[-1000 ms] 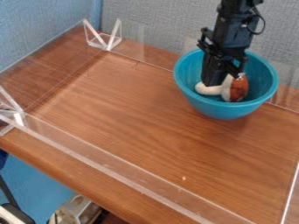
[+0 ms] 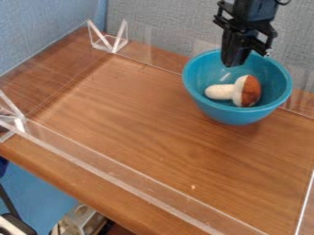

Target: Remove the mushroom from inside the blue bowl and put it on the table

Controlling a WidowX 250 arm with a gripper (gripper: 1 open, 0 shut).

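The blue bowl (image 2: pixel 204 103) stands upright on the wooden table, towards the back right. Inside it lies the toy mushroom (image 2: pixel 248 91) on its side, its white stem pointing left and its orange-brown cap to the right. My black gripper (image 2: pixel 243 57) hangs over the back part of the bowl, above the mushroom and apart from it. No object shows in its grasp. The dark fingers blend together, so how far apart they stand is unclear.
The wooden table (image 2: pixel 128 119) is bare to the left of and in front of the bowl. A white wire-like bracket (image 2: pixel 108 39) stands at the back left. Clear low walls run along the table's edges, and a grey wall rises close behind the bowl.
My gripper has risen from down in the bowl to above the mushroom. The mushroom remains in the bowl and shows more fully, its cap turned slightly. The bowl has not moved.
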